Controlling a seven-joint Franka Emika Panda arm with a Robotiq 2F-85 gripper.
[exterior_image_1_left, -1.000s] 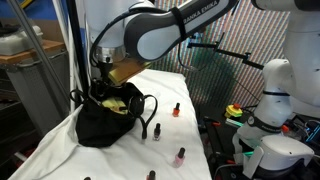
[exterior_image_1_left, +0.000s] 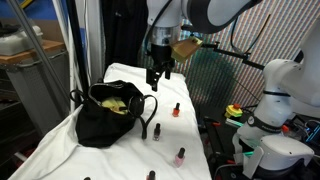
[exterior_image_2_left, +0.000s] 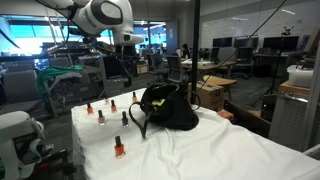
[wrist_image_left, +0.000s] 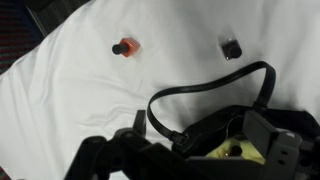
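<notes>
My gripper (exterior_image_1_left: 160, 82) hangs in the air over the white cloth, just right of a black bag (exterior_image_1_left: 98, 128). Its fingers (wrist_image_left: 139, 122) stand apart in the wrist view, with nothing held between them; the gripper is open. Inside the bag's mouth shows yellow material (wrist_image_left: 247, 155) with a small dark round item (wrist_image_left: 236, 151) on it. A looped black strap (wrist_image_left: 205, 86) lies out from the bag across the cloth. Past the strap, an orange bottle (wrist_image_left: 129, 46) with a black cap and a dark bottle (wrist_image_left: 232, 49) stand apart. The bag hides most of its contents.
Several small bottles stand on the cloth, among them a pink one (exterior_image_1_left: 180, 158) and a dark one (exterior_image_1_left: 151, 175) near the front, and a red one (exterior_image_2_left: 119, 149). A wide stretch of white cloth (exterior_image_2_left: 215, 150) is bare beside the bag.
The arm has swung right in exterior view 1, from above the bag to beside it. The bag and the bottles look unmoved.
</notes>
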